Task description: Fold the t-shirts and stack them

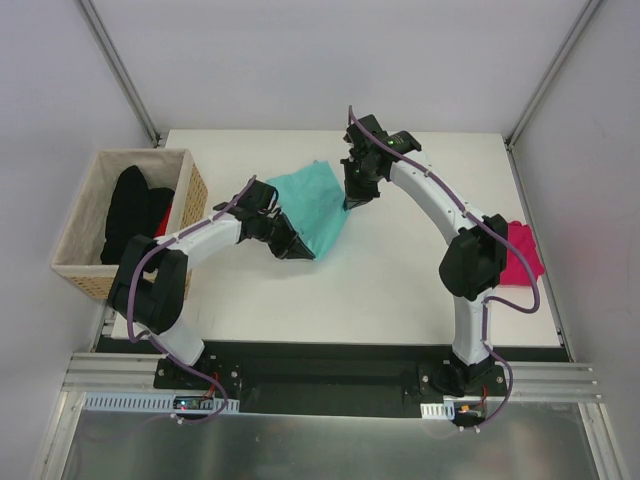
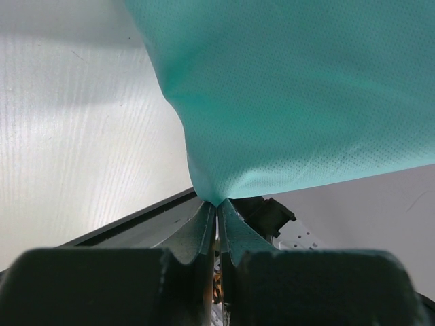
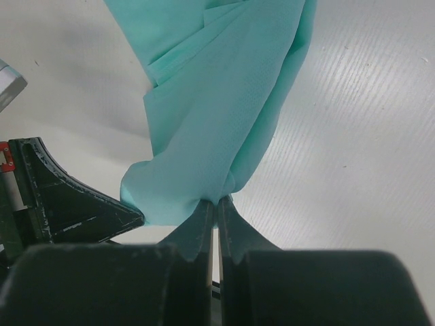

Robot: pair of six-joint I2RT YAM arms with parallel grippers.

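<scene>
A teal t-shirt (image 1: 313, 205) lies partly raised from the white table, stretched between my two grippers. My left gripper (image 1: 311, 256) is shut on its near lower corner; in the left wrist view the cloth (image 2: 272, 115) narrows into the closed fingertips. Higher up, on the right side of the shirt, my right gripper (image 1: 350, 206) is shut with bunched cloth (image 3: 197, 156) between its tips. The right wrist view also shows the left gripper's dark finger (image 3: 88, 210) touching the shirt. At the table's right edge rests a folded red-pink t-shirt (image 1: 521, 255).
A wicker basket (image 1: 187, 210) with a light lining stands at the left, holding a black garment (image 1: 128, 208) and a red one (image 1: 163, 218). The table (image 1: 400, 300) is otherwise bare in front and to the right of the shirt.
</scene>
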